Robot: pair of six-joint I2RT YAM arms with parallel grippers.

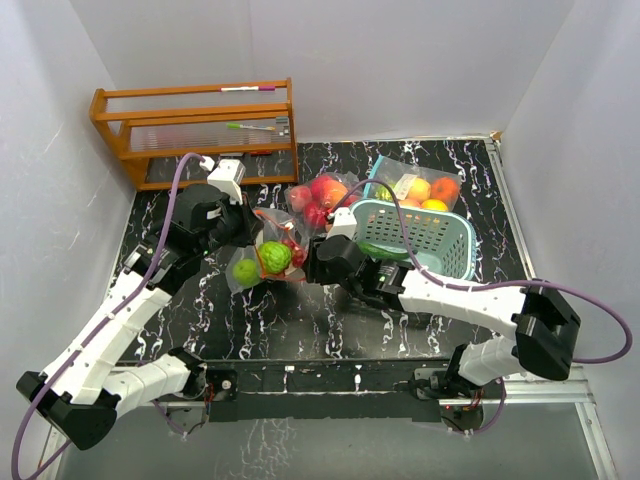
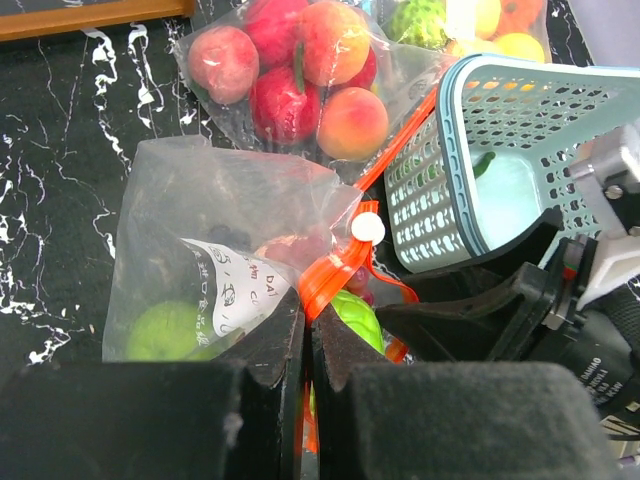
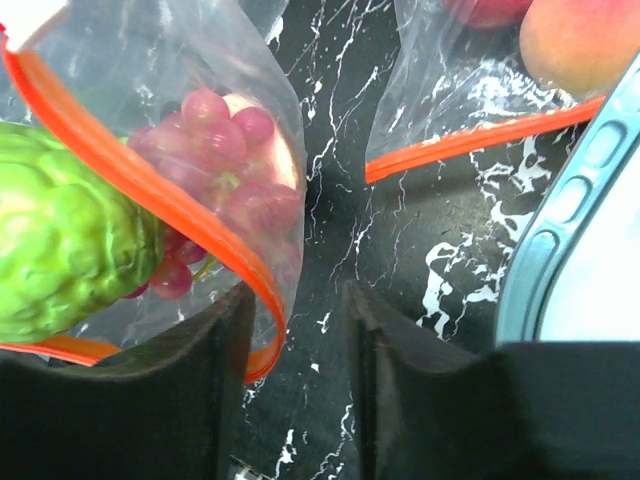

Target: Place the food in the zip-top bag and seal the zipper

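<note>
My left gripper is shut on the orange zipper edge of the clear bag [image 2: 180, 250], holding it up. Inside the bag are a green bumpy vegetable [image 3: 60, 230], red grapes [image 3: 215, 150] and a green round fruit [image 2: 160, 330]. My right gripper stands part open at the bag's right corner, beside the orange zipper loop [image 3: 255, 290], with dark counter visible between its blurred fingers.
A bag of peaches and red fruit [image 2: 290, 70] lies behind. Another bag of fruit [image 1: 430, 180] sits at the back right. The teal basket [image 1: 455, 235] is to the right; a wooden rack [image 1: 200, 110] stands at the back left.
</note>
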